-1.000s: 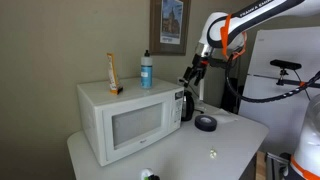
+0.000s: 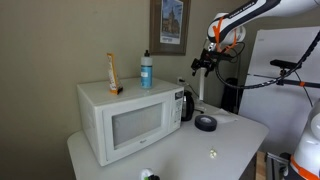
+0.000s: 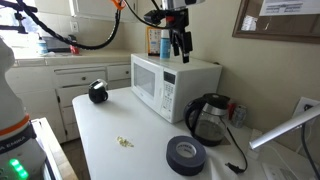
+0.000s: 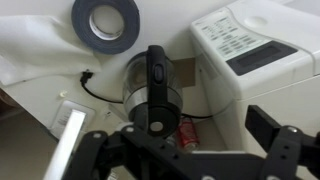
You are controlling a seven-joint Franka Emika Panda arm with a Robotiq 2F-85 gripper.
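Note:
My gripper [image 2: 203, 70] hangs in the air above the table, pointing down and open. In the wrist view, its black fingers [image 4: 262, 126] stand wide apart with nothing held between them. Below, and clear of the gripper, is a glass kettle [image 4: 155, 80] with a black handle, seen from above. It stands on the table beside the white microwave [image 3: 165, 85]. A dark roll of tape [image 3: 186, 154] lies flat in front of the kettle.
A blue bottle [image 2: 146, 72] and an orange-and-white packet [image 2: 114, 75] stand on top of the microwave. Near the table's front lies a small yellowish item [image 3: 124, 142]. A cable [image 3: 236, 155] runs beside the kettle. Much of the white table is bare.
In exterior view 1, the arm and gripper have shifted right and slightly up, away from the microwave. The things on the table stay where they were.

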